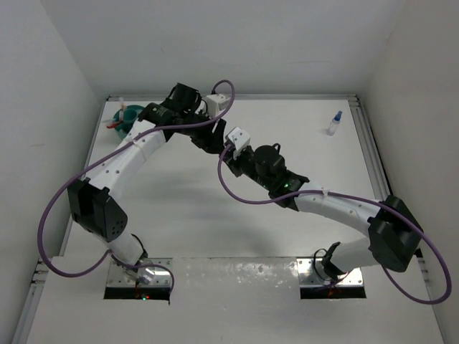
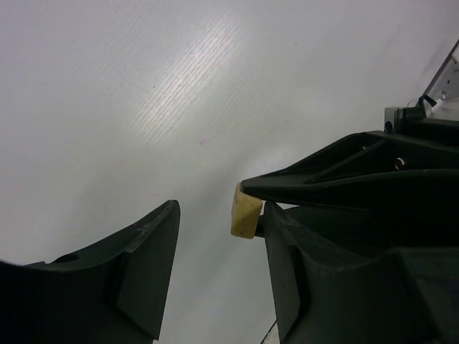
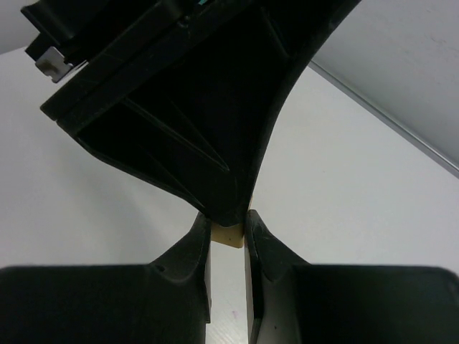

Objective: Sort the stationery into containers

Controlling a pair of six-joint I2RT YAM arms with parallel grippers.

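Observation:
My two grippers meet near the back middle of the white table (image 1: 186, 208). The right gripper (image 1: 231, 154) is shut on a small tan block (image 2: 245, 215), partly visible between its fingertips. My left gripper stands open around the front of that block, its fingers either side, with the right gripper's black body filling the right of that view. Whether the left fingers touch the block is unclear. A teal container (image 1: 126, 127) with pens stands at the back left, partly hidden by the left arm.
A small clear bottle with a blue cap (image 1: 333, 123) stands at the back right. The centre front and right side of the tabletop are otherwise clear. Metal rails edge the table.

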